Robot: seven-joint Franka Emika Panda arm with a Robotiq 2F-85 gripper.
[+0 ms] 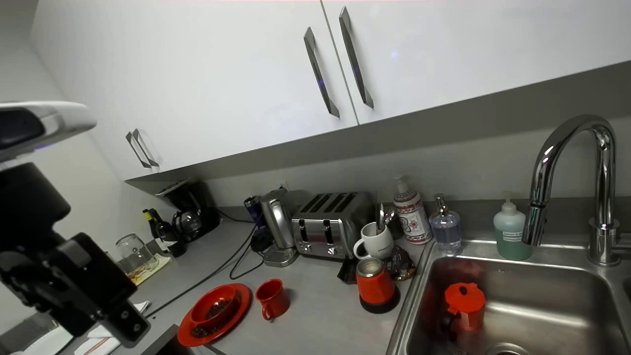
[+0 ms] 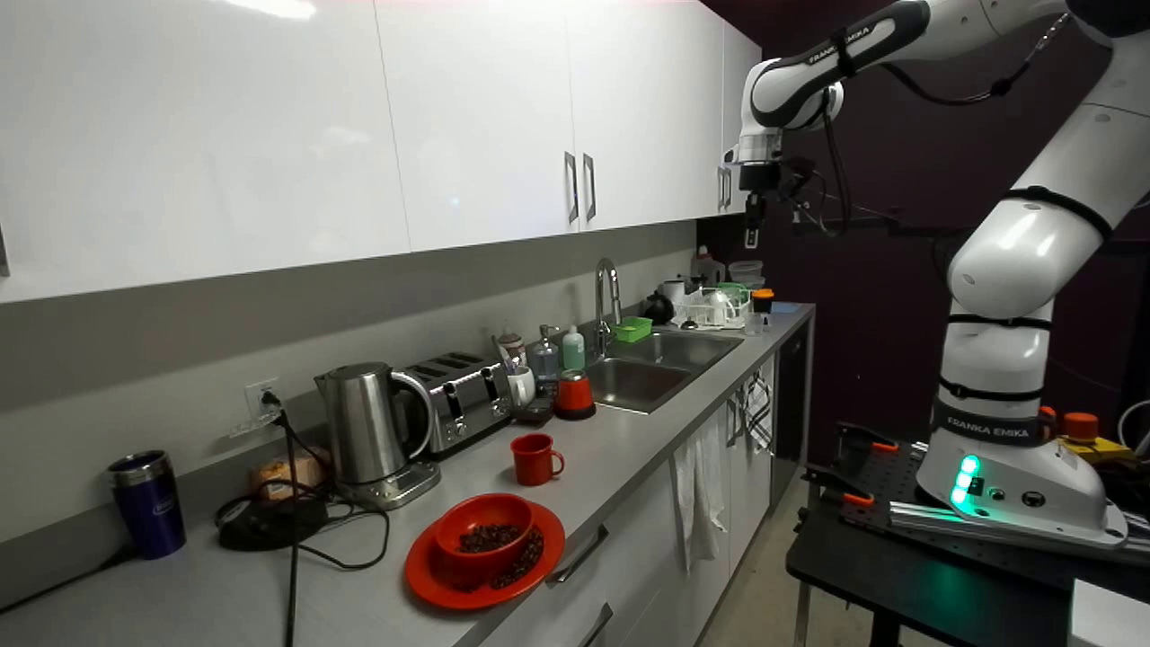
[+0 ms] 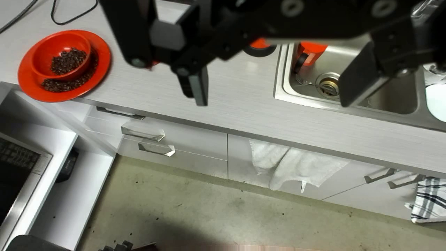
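My gripper hangs above the counter's front edge with its fingers wide apart and nothing between them. A red pot top with a black handle (image 1: 465, 301) stands in the steel sink. Left of the sink, its open red base (image 1: 375, 285) rests on a black pad on the counter. A red mug (image 1: 272, 298) stands alone, and beside it a red bowl (image 2: 507, 518) of coffee beans sits on a red plate (image 2: 423, 568), with more beans spilled on the plate. My gripper touches none of these.
Along the wall stand a kettle (image 2: 356, 431), a toaster (image 1: 324, 230), a white mug with utensils (image 1: 374, 241) and soap bottles. A tall faucet (image 1: 604, 177) arches over the sink. Cables cross the left counter. White cabinets (image 2: 474, 119) overhang it. The pot's red base stands on the counter between the red mug and the sink.
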